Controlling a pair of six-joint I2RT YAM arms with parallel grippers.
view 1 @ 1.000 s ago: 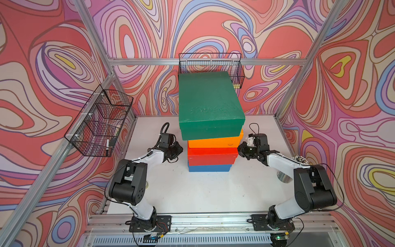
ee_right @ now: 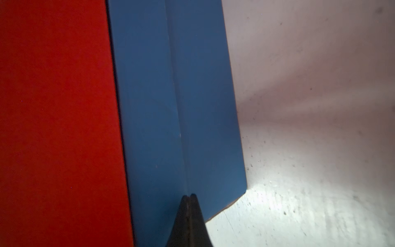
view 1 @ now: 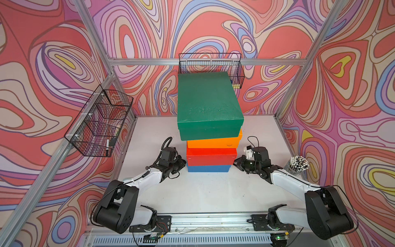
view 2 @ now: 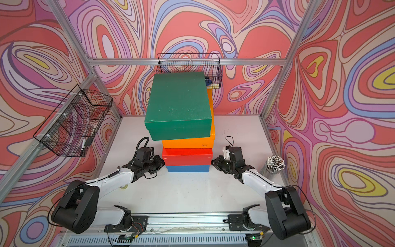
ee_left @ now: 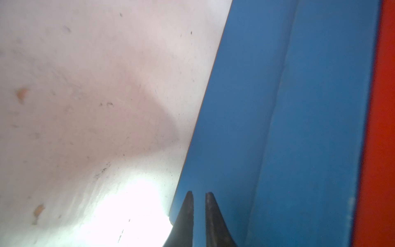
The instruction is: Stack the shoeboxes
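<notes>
Four shoeboxes stand in one stack: the blue box [view 1: 209, 168] at the bottom, a red box [view 1: 211, 158], an orange box [view 1: 213, 142], and the green box [view 1: 209, 98] on top. Upper boxes overhang the lower ones towards the viewer, the green one sitting slightly askew. Beside the lower boxes on the left is my left gripper, a narrow gap between its fingertips and nothing in it. My right gripper is at the right side, shut, its tips over the blue box's side with nothing seen between them. Whether either touches a box cannot be told.
Wire baskets hang on the back rail [view 1: 210, 61] and at the left [view 1: 98, 121]. A metal cup of white-tipped sticks [view 1: 298, 163] stands at the right. The white table [view 1: 209, 193] is clear in front of the stack.
Both grippers have come forward alongside the stack, the left one also closer to it. The stack has shifted very slightly left; its order is unchanged.
</notes>
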